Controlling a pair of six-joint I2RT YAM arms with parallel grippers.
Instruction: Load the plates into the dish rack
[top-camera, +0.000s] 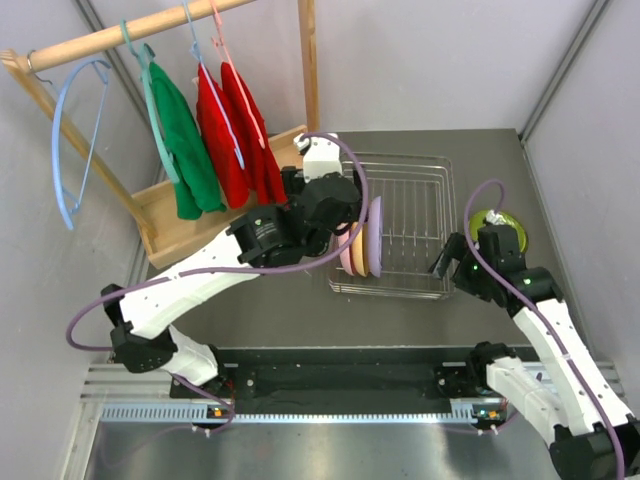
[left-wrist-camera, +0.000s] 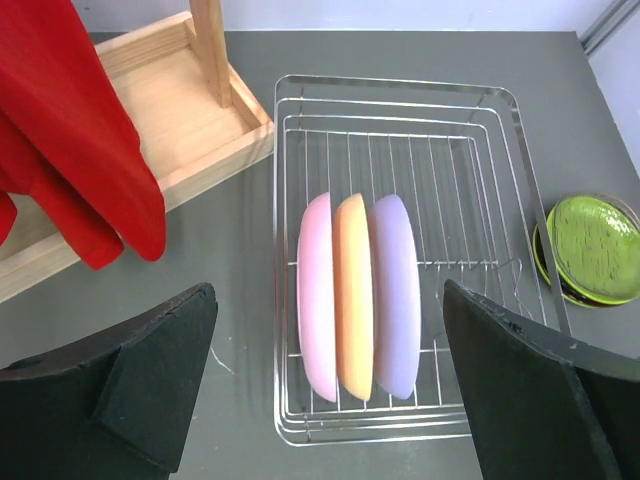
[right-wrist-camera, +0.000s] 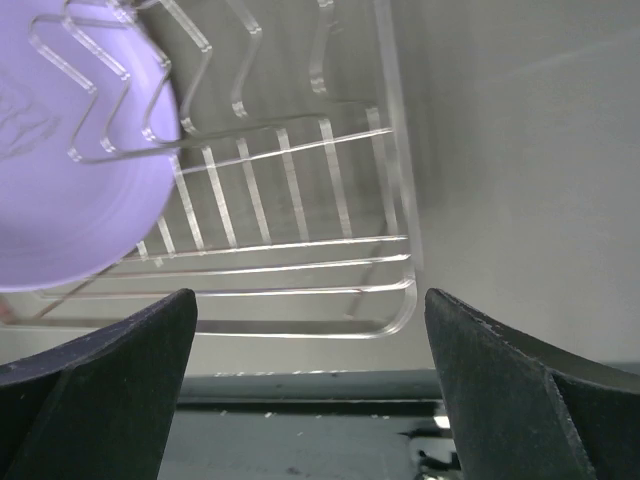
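Pink (left-wrist-camera: 318, 300), orange (left-wrist-camera: 353, 300) and purple (left-wrist-camera: 397, 300) plates stand on edge side by side in the left part of the wire dish rack (top-camera: 447, 205). Above and to their left is my left gripper, open, and the left wrist view shows its fingers well apart with nothing held. At the rack's right side my right gripper (top-camera: 447, 258) is also open and empty. Green plates (left-wrist-camera: 590, 240) lie stacked right of the rack, partly hidden by the right arm in the top view. The right wrist view shows the purple plate (right-wrist-camera: 80, 150) through the wires.
A wooden clothes stand (top-camera: 165, 225) with red cloth (top-camera: 262, 150) and green cloth (top-camera: 178, 140) occupies the left back. The rack's middle and right slots are bare. Grey tabletop (top-camera: 260, 310) is clear in front of it.
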